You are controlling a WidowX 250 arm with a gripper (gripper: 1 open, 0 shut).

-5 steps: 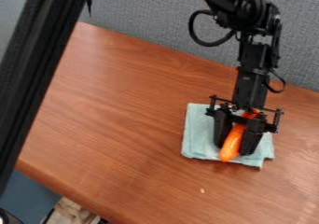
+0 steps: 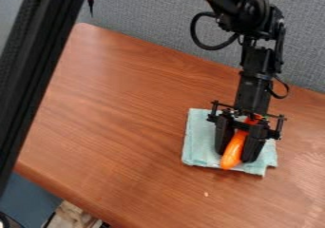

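An orange carrot-like object [image 2: 233, 150] lies on a folded pale blue-green cloth [image 2: 202, 137] on the right part of the wooden table. My black gripper [image 2: 238, 152] is down over the cloth, its two fingers on either side of the orange object. Whether the fingers press on it or only surround it is hard to tell. The upper end of the object is partly hidden by the gripper.
The wooden table [image 2: 114, 118] is clear to the left and toward the back. A dark vertical frame [image 2: 32, 70] runs along the left of the view, and a grey panel [image 2: 152, 18] stands behind the table.
The gripper, the orange object and the cloth have shifted slightly together to the left and toward the front; otherwise the scene looks the same.
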